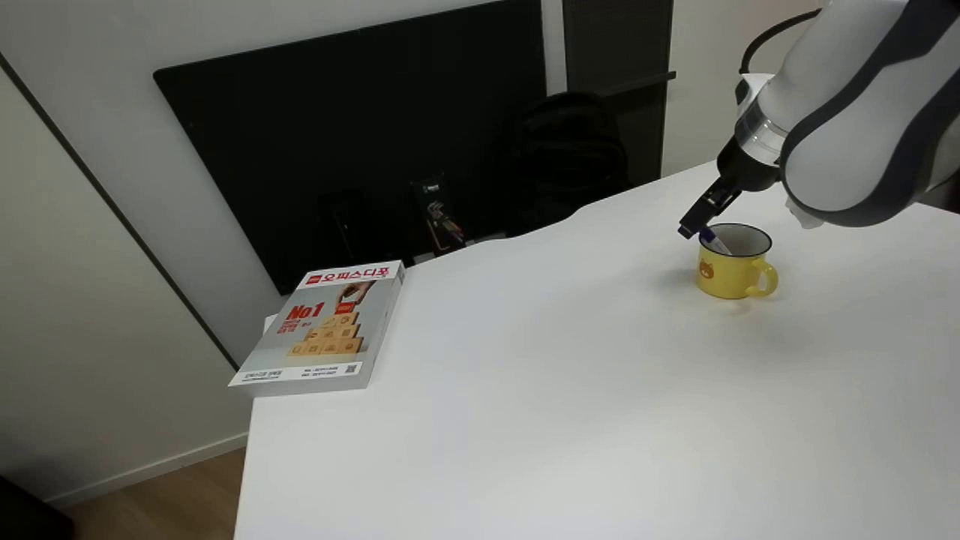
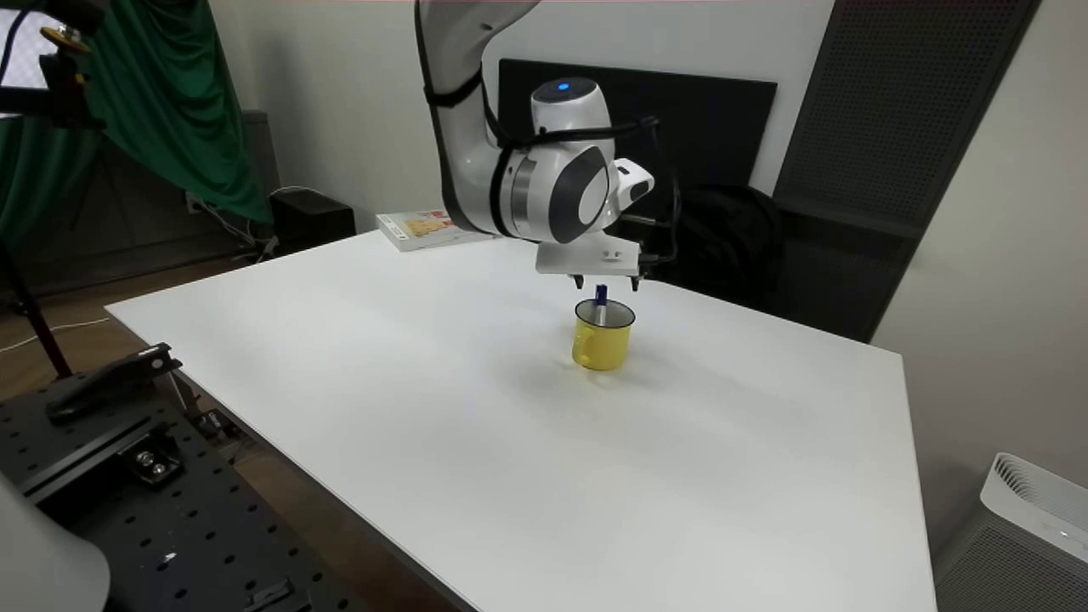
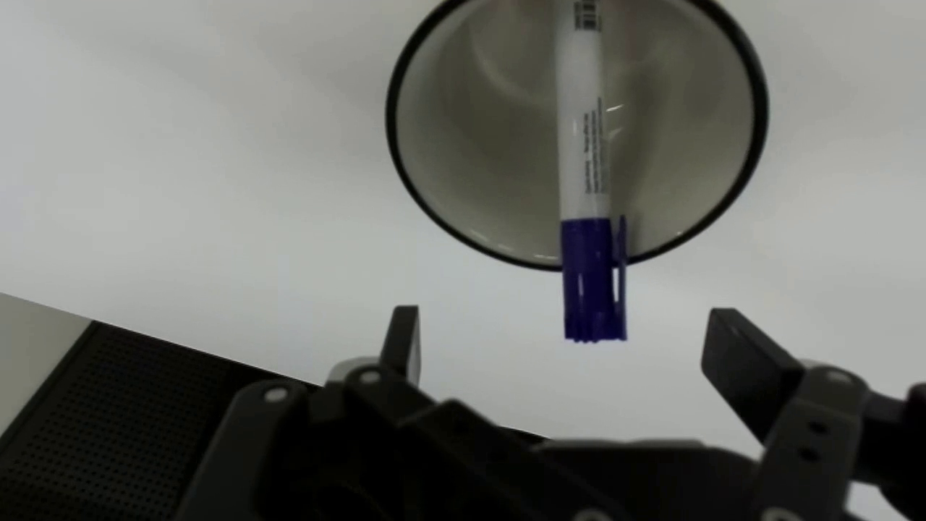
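A yellow mug (image 1: 727, 277) with a dark rim stands upright on the white table, its handle towards the right in exterior view 1. Inside it leans a white marker (image 3: 583, 130) with a blue cap (image 3: 590, 282) that sticks out over the rim. My gripper is open, and nothing is held between its fingers. In the wrist view the cap's end lies between the two fingers sideways, clear of both. Exterior view 2 shows the fingertips just above the mug (image 2: 599, 347), one to each side of the cap.
A thick catalogue (image 1: 319, 328) lies at the table's far corner, well away from the mug. Behind the table edge are a black panel (image 1: 360, 135) and a dark backpack (image 1: 567, 148). The rest of the white tabletop (image 1: 558, 405) is bare.
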